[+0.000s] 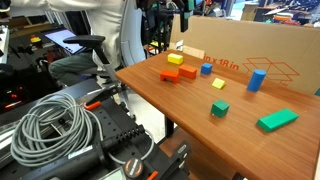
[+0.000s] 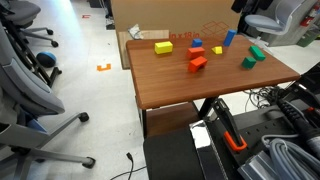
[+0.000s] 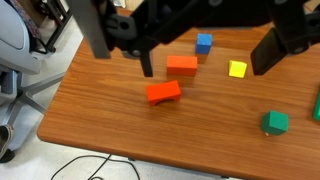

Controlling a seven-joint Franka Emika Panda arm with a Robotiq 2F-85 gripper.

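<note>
My gripper is open above the wooden table, and its dark fingers stand wide apart with nothing held between them. In exterior view 1 it hangs at the top, over the table's far left end. Below it in the wrist view lie an orange-red block, a second red block, a blue cube and a small yellow cube. A green cube sits farther right. Exterior view 1 also shows a larger yellow block, an upright blue cylinder and a long green block.
A cardboard panel stands along the table's back edge. Coiled grey cable and dark equipment lie beside the table in front. An office chair stands on the floor in exterior view 2. Bare wood shows between the blocks.
</note>
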